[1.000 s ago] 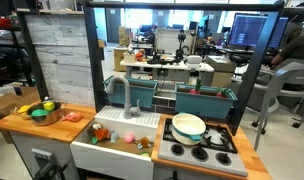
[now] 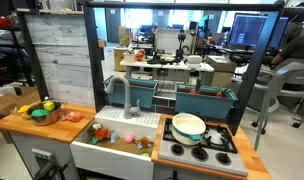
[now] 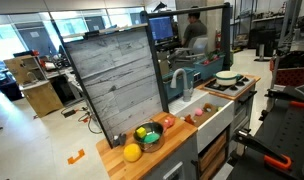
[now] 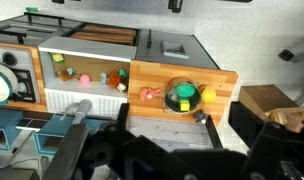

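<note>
In the wrist view my gripper is open, its dark fingers wide apart with nothing visible between them. It hangs above the kitchen counter (image 4: 152, 75). On that wooden top sits a metal pot (image 2: 49, 117) with a green item (image 4: 185, 89) in it. Close by are a yellow item (image 3: 131, 152) and a pinkish-red item (image 4: 150, 93). The sink (image 2: 98, 158) holds several small colourful toys (image 2: 129, 138). On the stove (image 2: 176, 152) rests a pale pan (image 2: 189, 126) with a teal side.
A grey faucet (image 2: 126, 95) rises behind the sink. Black frame posts (image 2: 95, 60) and a grey plank panel (image 3: 117, 85) stand along the counter's back. Teal bins (image 2: 204, 105) lie behind the stove. In the wrist view an open cardboard box (image 4: 267, 105) is beside the counter.
</note>
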